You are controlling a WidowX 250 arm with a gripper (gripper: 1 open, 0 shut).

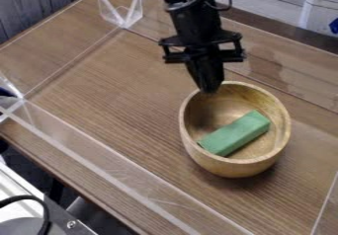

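Note:
My gripper (207,81) hangs at the top centre of the camera view, its black tip shut, just above the back left rim of a wooden bowl (199,148). I see nothing held between its fingers. Inside the bowl lies a green oblong block (235,133), tilted diagonally toward the front left.
The wooden table (99,101) has free room left of the bowl and behind it. A clear plastic bracket (121,9) stands at the back left. A grey-and-black fixture with a cable is at the lower left edge.

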